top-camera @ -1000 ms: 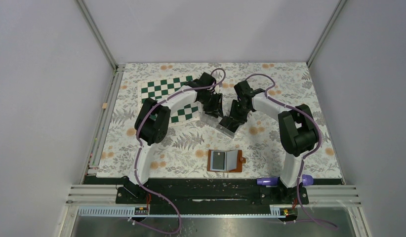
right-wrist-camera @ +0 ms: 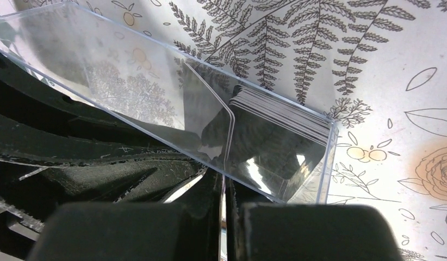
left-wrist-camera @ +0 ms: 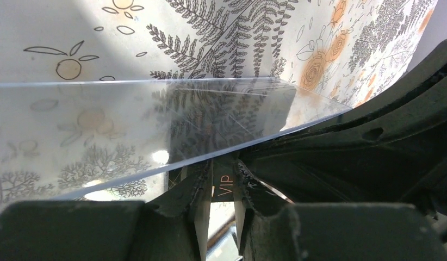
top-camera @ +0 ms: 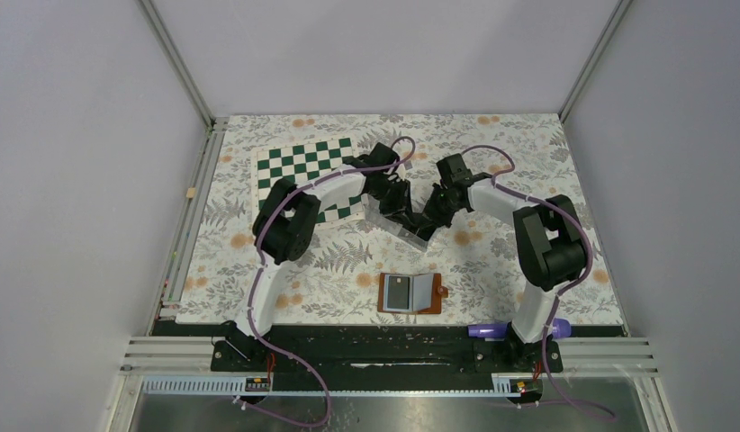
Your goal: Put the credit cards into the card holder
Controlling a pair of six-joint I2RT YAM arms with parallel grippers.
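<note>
A clear plastic box point(top-camera: 391, 232) holding dark cards point(right-wrist-camera: 275, 141) lies mid-table, between both grippers. The stack stands at one end in the right wrist view, with cards leaning beside it. My left gripper is part open at a dark VIP card point(left-wrist-camera: 224, 185), a gap between its fingertips. My right gripper is shut at the box's near edge, in line with a thin card edge; whether that edge is between its fingers is unclear. A brown card holder point(top-camera: 430, 306) with grey panels lies open at the front.
A green checkered mat point(top-camera: 299, 157) lies at the back left under the left arm. A purple cylinder point(top-camera: 483, 330) lies along the front edge at the right. The floral table is clear around the front holder.
My left gripper has moved right and toward the front, down to the cards. My right gripper has shifted slightly to the right, with its arm.
</note>
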